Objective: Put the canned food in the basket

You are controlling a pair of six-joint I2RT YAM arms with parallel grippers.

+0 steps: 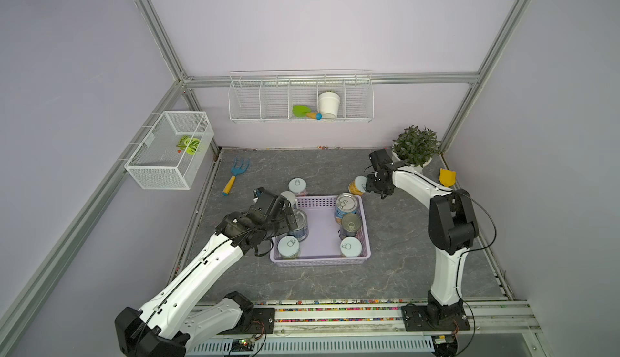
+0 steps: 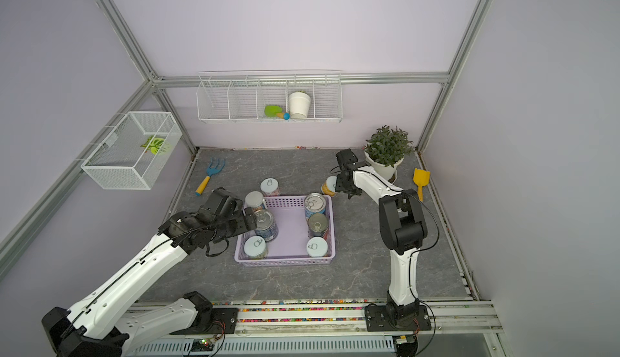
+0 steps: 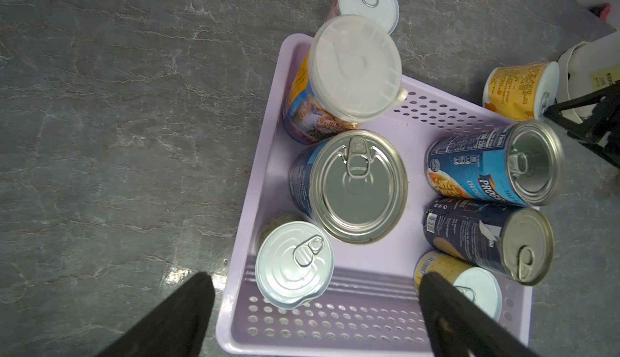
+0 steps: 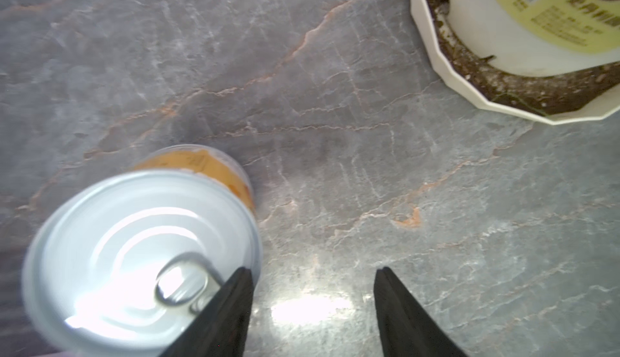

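Observation:
The yellow-orange can (image 3: 516, 92) is just behind the purple basket's (image 3: 445, 106) back right corner. It looks tilted, its pale lid (image 4: 129, 247) toward my right gripper. That lid lies left of the gripper, outside its fingers, with one finger overlapping its edge. Only bare table shows between those fingers, which stand partway apart; whether they count as shut is unclear. My left gripper stands open above the basket, holding nothing. Several cans are in the basket, including a blue Progresso can (image 3: 481, 163). A white-lidded can (image 1: 297, 185) stands behind the basket.
A potted plant (image 1: 415, 145) stands right of my right gripper, its white rim (image 4: 478, 95) nearby. A blue fork (image 1: 235, 176) lies at the back left, a yellow shovel (image 1: 447, 176) at the right. The basket's middle and the table's front are clear.

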